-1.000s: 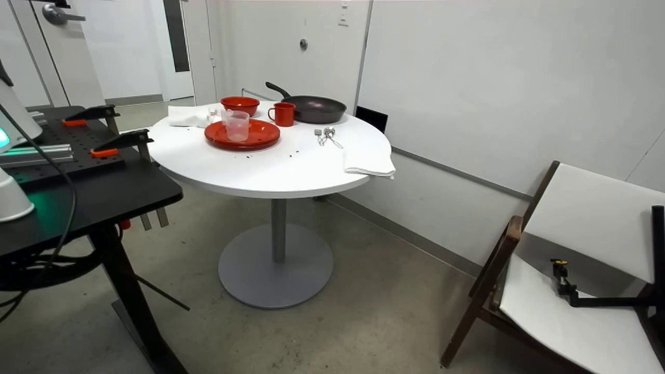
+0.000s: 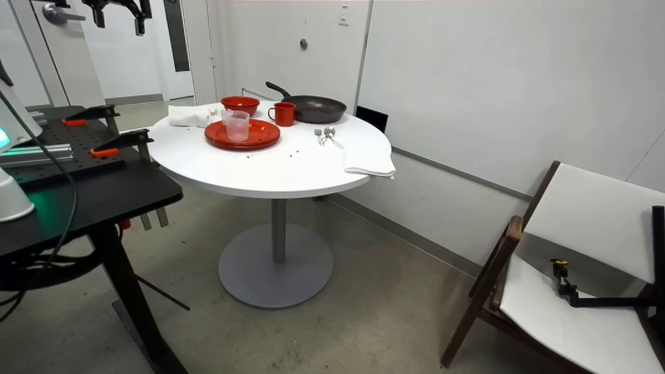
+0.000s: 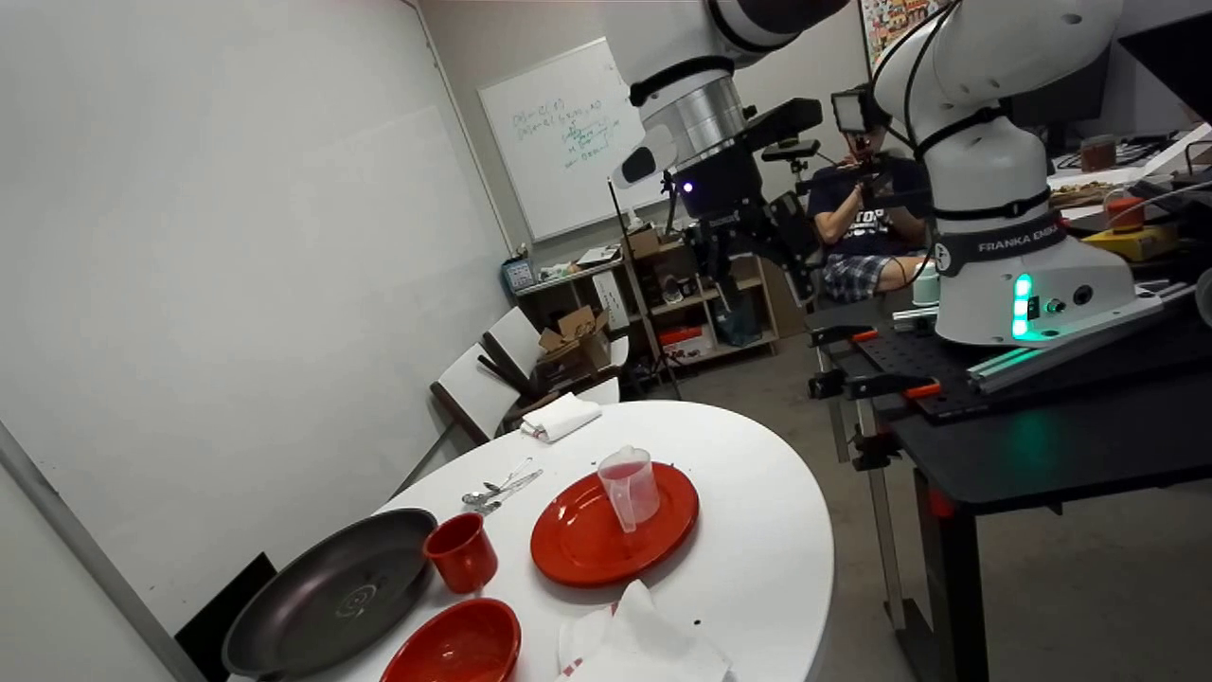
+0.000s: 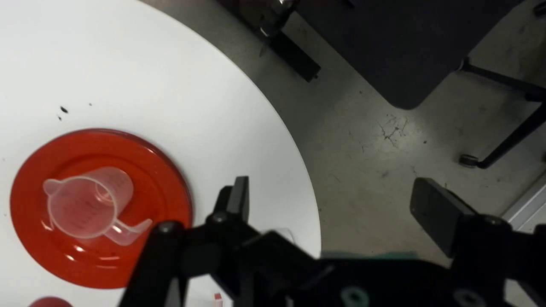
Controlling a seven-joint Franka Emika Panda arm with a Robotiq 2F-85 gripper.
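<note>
My gripper is open, its two black fingers wide apart with nothing between them. It hangs high up, past the white table's rim, as the gripper point(image 3: 763, 284) in exterior view 2 shows; in exterior view 1 the gripper point(image 2: 118, 28) is at the top left. A clear measuring cup point(image 4: 84, 204) stands upright on a red plate point(image 4: 158, 179), left of my fingers in the wrist view. A red mug point(image 2: 284, 115), a red bowl point(image 2: 240, 105) and a black frying pan point(image 2: 319, 109) stand farther back on the table.
The round white table point(image 2: 249, 171) also bears some cutlery point(image 2: 328, 134), a folded cloth point(image 2: 369, 163) and another cloth point(image 3: 642, 642) by the bowl. A black desk point(image 2: 93, 193) carries the arm's base. Bare table lies around the plate's front side.
My gripper has come into sight at the top left of exterior view 1, where only a small dark bit showed before. The things on the table have not moved.
</note>
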